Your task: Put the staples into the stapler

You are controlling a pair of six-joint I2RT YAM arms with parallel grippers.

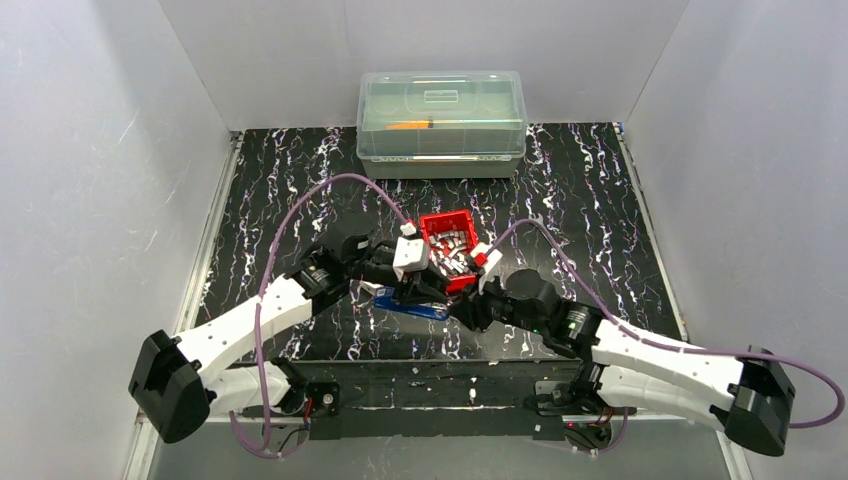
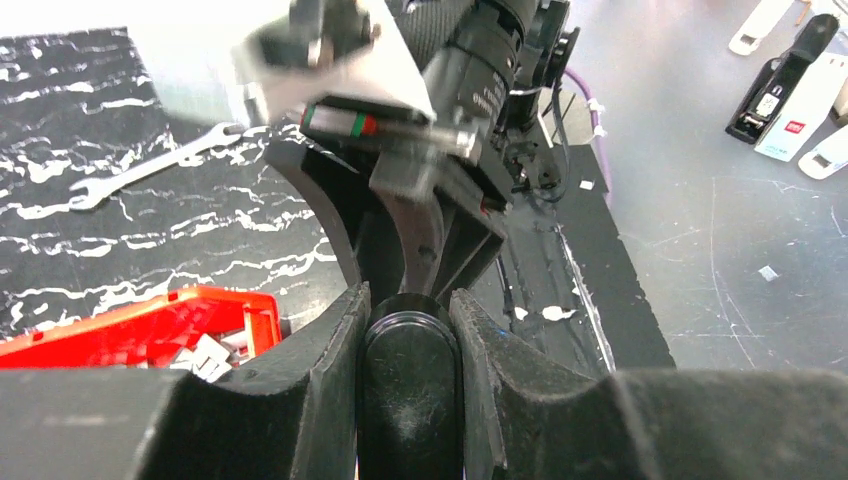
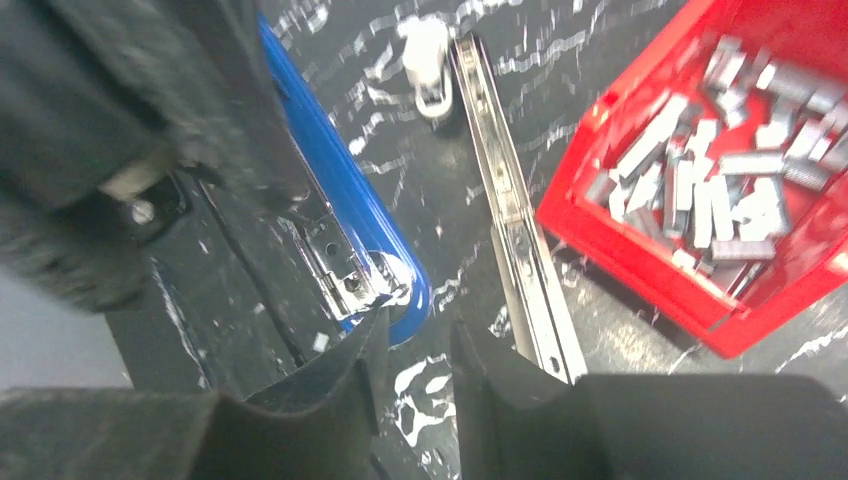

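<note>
The blue stapler [image 1: 410, 306] is beneath my left gripper [image 1: 436, 297] in the top view. In the right wrist view its blue body [image 3: 365, 205] has its metal inside exposed, and the dark left gripper covers its far end. In the left wrist view, the left gripper's fingers [image 2: 330, 365] close on both sides of a black, round-ended part [image 2: 410, 400], apparently the stapler's underside. Beside the blue body runs a long metal rail [image 3: 510, 205]; whether the two join is hidden. My right gripper is partly open, close to the stapler's rounded end, with nothing visible between its fingers.
A red bin [image 3: 640, 260] of staple pieces stands just behind the grippers. A small white object [image 3: 427, 55] lies near the rail. A wrench [image 2: 155, 165] rests on the table, and a lidded box [image 1: 440, 125] stands at the back.
</note>
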